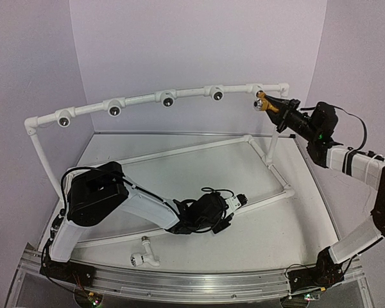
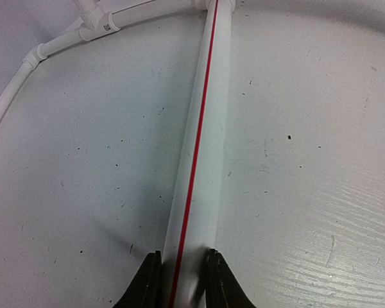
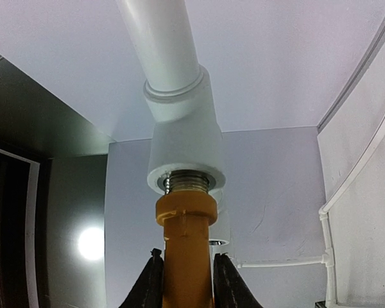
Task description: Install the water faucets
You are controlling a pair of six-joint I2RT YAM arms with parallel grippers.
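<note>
A yellow faucet (image 1: 263,102) is at the rightmost tee fitting (image 3: 183,147) of the raised white pipe rail (image 1: 192,91). In the right wrist view its threaded end sits at that fitting's mouth, threads partly showing, and my right gripper is shut on its yellow body. My left gripper is low over the board's front, its fingers either side of a red-striped white pipe (image 2: 199,154) on the lower frame; whether it grips the pipe is unclear.
A white faucet assembly (image 1: 145,256) lies at the front of the board (image 1: 308,224). Several other fittings with dark openings line the rail to the left. The left arm spans the board's front left and reaches into the board's middle.
</note>
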